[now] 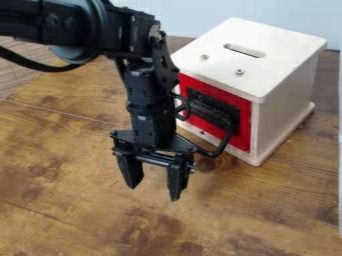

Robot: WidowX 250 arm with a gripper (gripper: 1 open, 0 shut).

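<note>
My black gripper point(154, 180) hangs open over the wooden floor surface, in front and to the left of a pale wooden box point(285, 100), with nothing visible between its two fingers. The box has a slot and two small studs on top, and a red front panel point(243, 134) with a dark centre part, partly hidden behind my arm and its cables.
The wooden surface point(67, 190) is clear to the left and front of the gripper. A pale wall runs along the back behind the box.
</note>
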